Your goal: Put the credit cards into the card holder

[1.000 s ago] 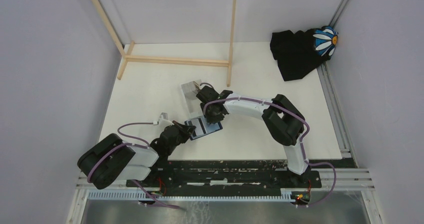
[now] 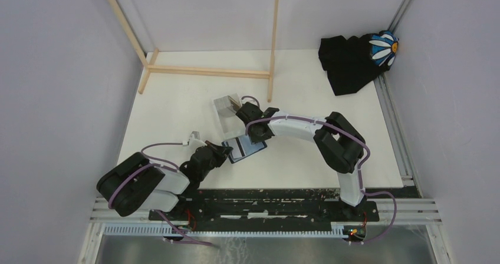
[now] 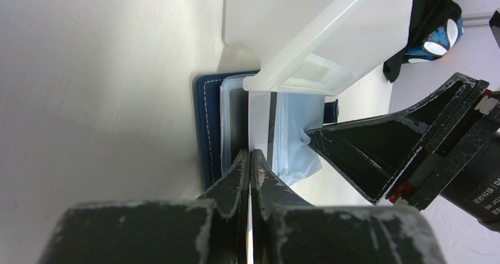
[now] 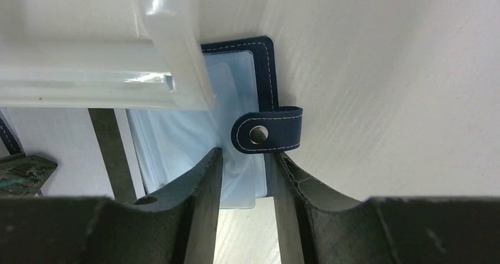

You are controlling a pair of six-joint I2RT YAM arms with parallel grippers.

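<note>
The navy card holder (image 2: 255, 145) lies on the table between my grippers, its clear sleeves (image 4: 236, 99) turned up. A white credit card with a dark stripe (image 4: 65, 140) sits partly among the sleeves. At the card's outer end my left gripper is shut, with a thin pale edge showing between its fingers. My right gripper stands part open over the holder's other end, below the snap strap (image 4: 271, 129). One of its fingers (image 4: 206, 175) touches a wrinkled sleeve.
A white tray (image 2: 219, 122) stands just behind the holder and overhangs part of it in both wrist views. A wooden frame (image 2: 209, 72) and a black cloth (image 2: 348, 69) lie farther back. The table's right front side is clear.
The holder has shifted slightly right, together with the card and both grippers. The tray and other things stay put.
</note>
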